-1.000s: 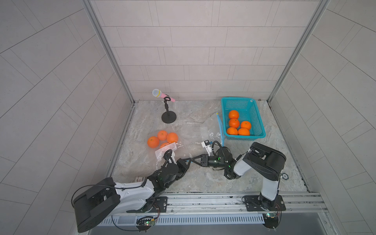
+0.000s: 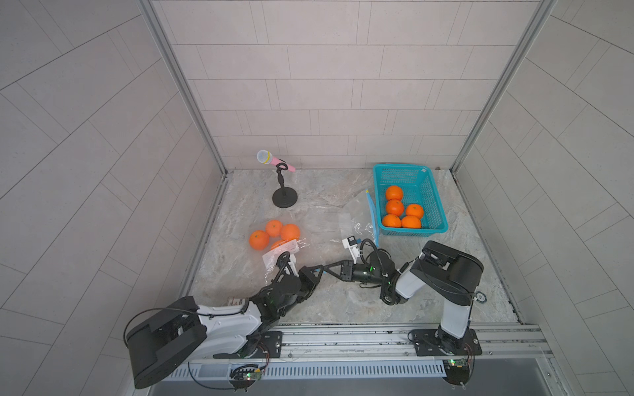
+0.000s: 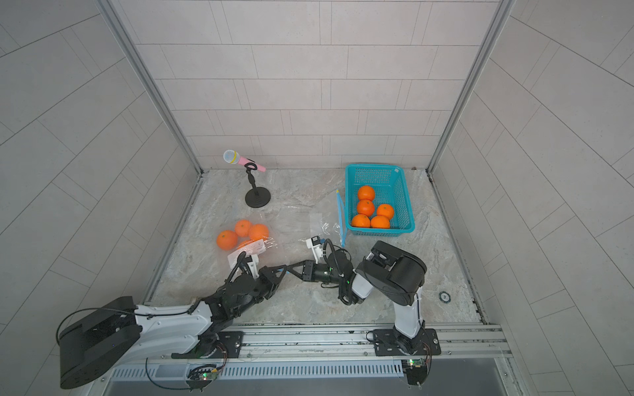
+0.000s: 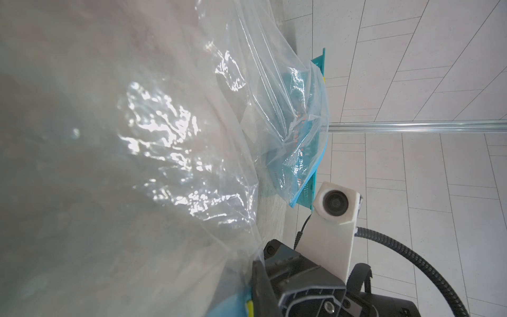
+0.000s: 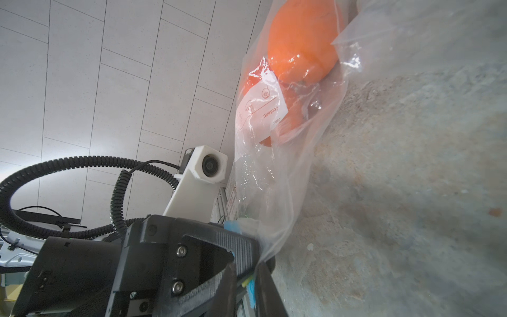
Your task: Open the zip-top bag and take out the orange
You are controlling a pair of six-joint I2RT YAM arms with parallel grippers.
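A clear zip bag point(image 2: 277, 254) with several oranges point(image 5: 303, 42) and a white label point(image 5: 263, 105) lies at the left of the table. My left gripper point(image 2: 313, 273) is shut on the bag's blue-zippered top end. Facing it, my right gripper point(image 2: 326, 268) has its fingertips at the same bag end, close to the left one's. In the right wrist view the zipper is between the black fingers, which mostly hide it; how far the right fingers are open is unclear.
A turquoise basket point(image 2: 429, 198) holding several oranges stands at the back right, with an empty zip bag point(image 2: 356, 214) beside it. A black stand point(image 2: 284, 196) with a pink-handled object point(image 2: 286, 163) stands at the back left.
My right gripper and arm have shifted very slightly; the bag and oranges look nearly unchanged.
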